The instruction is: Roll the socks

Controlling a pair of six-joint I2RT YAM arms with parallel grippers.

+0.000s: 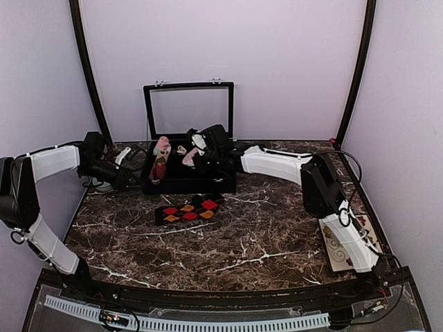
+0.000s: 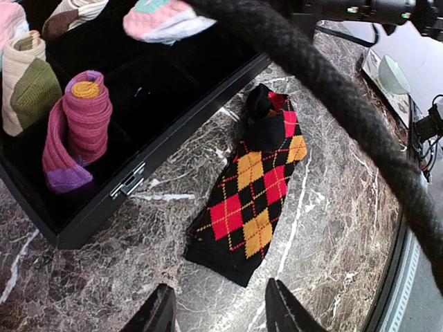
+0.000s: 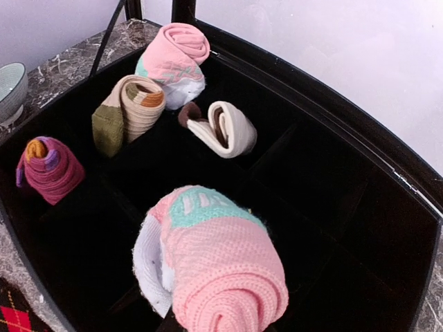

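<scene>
A rolled pink, white and mint sock [image 3: 221, 256] hangs over the box's empty compartments in the right wrist view. My right gripper [image 1: 201, 158] is shut on it, its fingers mostly hidden behind the roll. Flat on the table before the box lies a black argyle sock [image 2: 243, 207] with red and orange diamonds, its far end bunched up. My left gripper stands open and empty, left of the box's front corner in the top view. Rolled socks sit in the box: a magenta one [image 3: 52, 169], an olive-beige one [image 3: 131, 114], a cream-brown one [image 3: 225, 131] and another pink one [image 3: 176, 59].
The black divided box [image 1: 187, 185] has its clear lid [image 1: 189, 111] raised at the back. A pale bowl [image 3: 10, 90] stands left of the box. At the right, a flowered board [image 1: 339, 252] lies partly under my right arm. The table's front middle is clear.
</scene>
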